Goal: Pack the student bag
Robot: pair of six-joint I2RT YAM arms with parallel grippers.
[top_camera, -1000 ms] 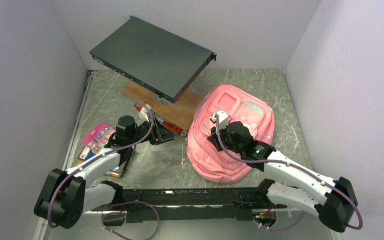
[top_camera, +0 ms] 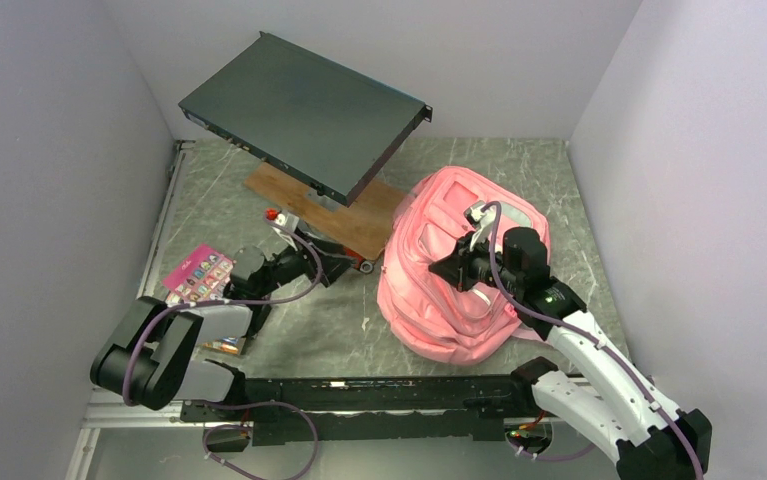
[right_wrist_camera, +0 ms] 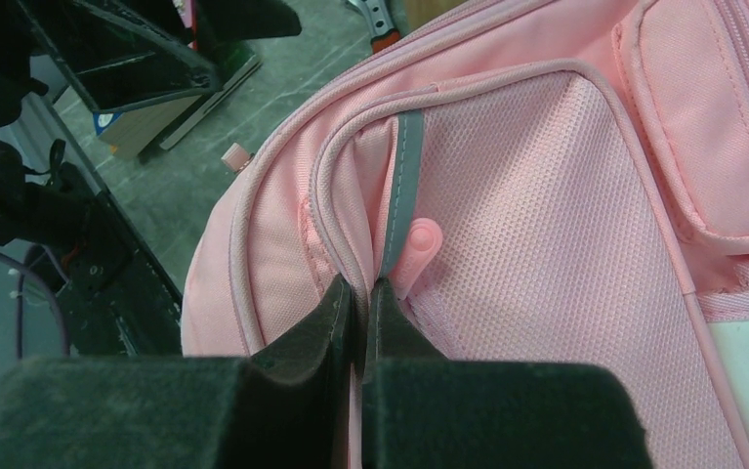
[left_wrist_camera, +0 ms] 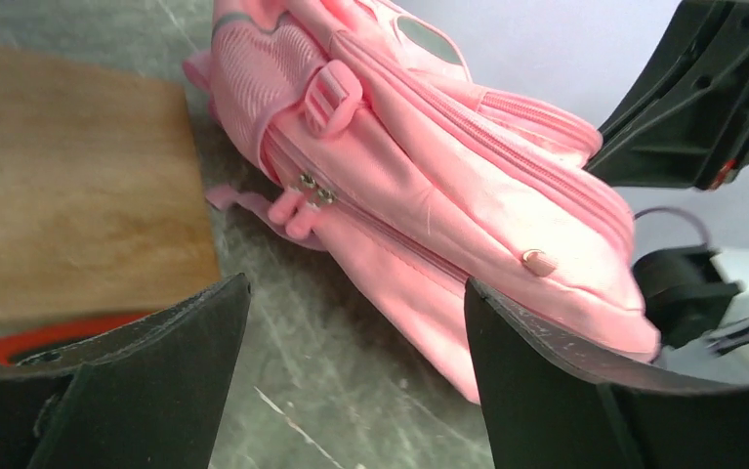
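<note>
A pink backpack (top_camera: 429,320) lies on the floor at the right, its mesh front (right_wrist_camera: 536,215) filling much of the right wrist view. My right gripper is shut on the piped edge of its fabric, beside a grey strip and pink zipper pull (right_wrist_camera: 417,244). My left gripper stands open just left of the bag, with nothing between its fingers and facing the bag's zipped side (left_wrist_camera: 399,186). At the far left of the top view lie books and a pink booklet (top_camera: 197,270), partly hidden by the left arm.
A wooden board (top_camera: 279,185) with a red-handled tool (top_camera: 352,258) near its front edge lies beside the bag, under a dark overhanging panel (top_camera: 304,110). Grey walls bound both sides. Some bare floor is free at the front middle.
My right gripper has moved up and rightward across the bag, and the bag's top has shifted slightly. The left gripper has moved a little toward the bag.
</note>
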